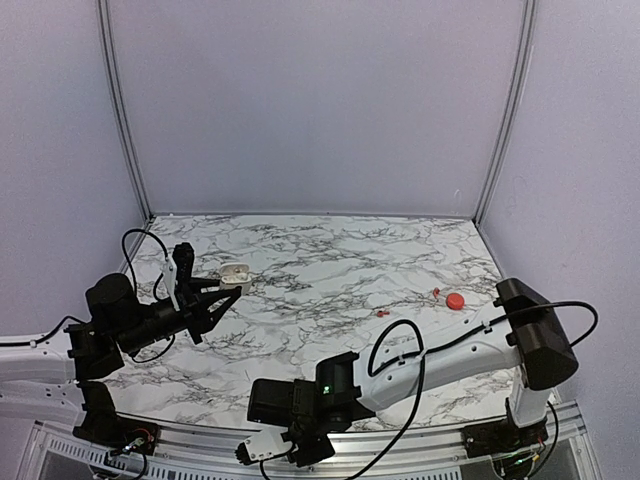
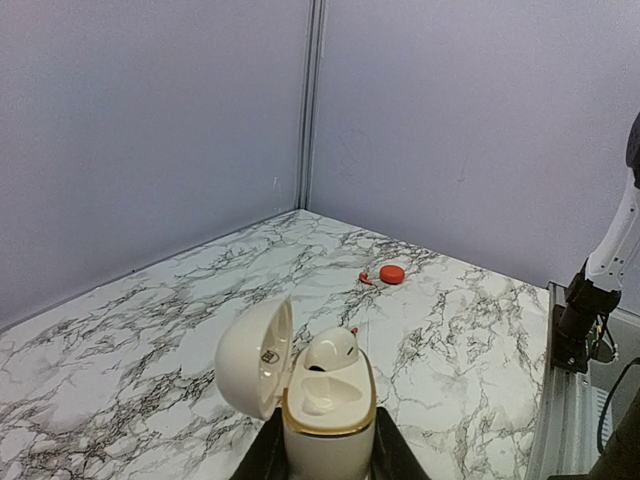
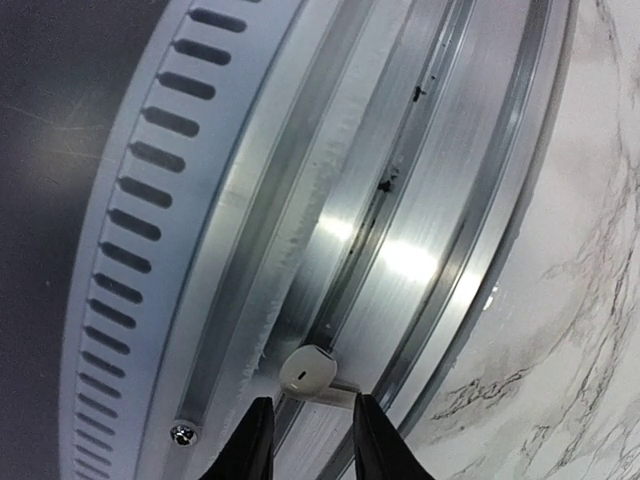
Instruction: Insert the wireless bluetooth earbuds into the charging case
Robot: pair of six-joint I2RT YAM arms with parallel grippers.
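The white charging case (image 2: 330, 450), its lid (image 2: 245, 360) swung up, is held upright by my left gripper (image 1: 222, 291). One of its slots holds what looks like a white earbud (image 2: 333, 350); the nearer slot looks empty. Another white earbud (image 3: 308, 372) lies on the grooved metal rail at the table's front edge, off the marble, its stem pointing right. My right gripper is open above the rail with nothing held. Its fingertips point down on either side of the stem, and whether they touch it I cannot tell.
The metal rail (image 3: 400, 260) has raised ridges and grooves beside a slotted strip (image 3: 140, 225). A red round piece (image 1: 455, 301) and small red bits (image 1: 382, 313) lie on the right of the marble table. Its middle is clear.
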